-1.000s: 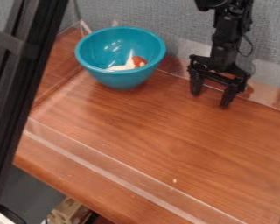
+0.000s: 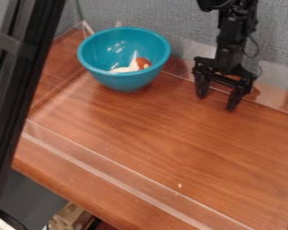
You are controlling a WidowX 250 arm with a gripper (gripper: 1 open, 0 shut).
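Observation:
My black gripper (image 2: 216, 93) hangs low over the wooden table at the back right, beside the grey wall, its two fingers apart with nothing seen between them. To its left, a turquoise bowl (image 2: 125, 77) sits at the back left, holding white and orange items (image 2: 143, 63) that are too small to identify.
The wooden table (image 2: 171, 162) is clear across its middle and front, apart from a tiny pale speck. A black frame post (image 2: 17, 90) runs up the left side. Clear strips edge the table, and a cardboard box (image 2: 68, 218) lies below it.

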